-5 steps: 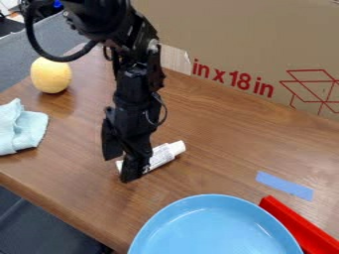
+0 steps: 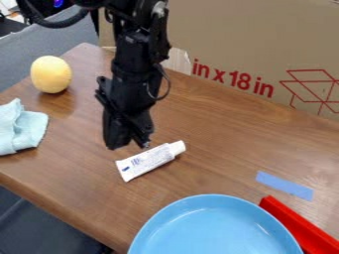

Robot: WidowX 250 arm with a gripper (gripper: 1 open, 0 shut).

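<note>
My gripper (image 2: 126, 134) hangs in the camera view above and a little behind a white tube (image 2: 150, 161) with a white cap, which lies diagonally on the wooden table. The tube is clear of the fingers. The fingers are dark and overlap, so how far apart they stand is hard to see.
A blue plate (image 2: 212, 234) is at the front, with a red object (image 2: 296, 225) and a blue tape strip (image 2: 283, 186) to its right. A yellow oval object (image 2: 51, 73) and a light-blue cloth (image 2: 16, 129) sit on the left. Cardboard (image 2: 259, 40) stands behind. The middle right is clear.
My gripper has risen up and slightly back from the tube, uncovering more of it. The tube appears to lie where it was.
</note>
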